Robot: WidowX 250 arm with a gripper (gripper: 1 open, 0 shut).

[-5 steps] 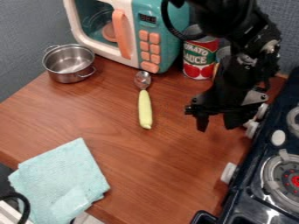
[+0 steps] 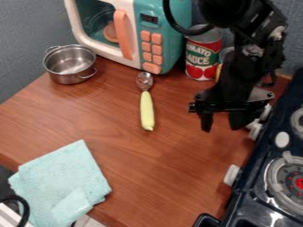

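Note:
My black gripper (image 2: 221, 113) hangs low over the right side of the wooden counter, beside the stove's left edge, its fingers pointing down. Whether anything sits between the fingers is hard to tell. A spoon with a pale yellow handle (image 2: 147, 108) lies on the counter left of it. A red and white can (image 2: 201, 62) stands behind the arm, beside the toy microwave (image 2: 151, 43). A steel pot (image 2: 70, 64) sits at the back left, and a folded light blue towel (image 2: 59, 184) lies at the front left.
The black stove (image 2: 258, 199) with its knobs fills the right edge. The middle and front centre of the counter (image 2: 154, 168) are clear. A grey wall runs behind.
The gripper and arm have shifted very slightly; the objects on the counter stay where they were.

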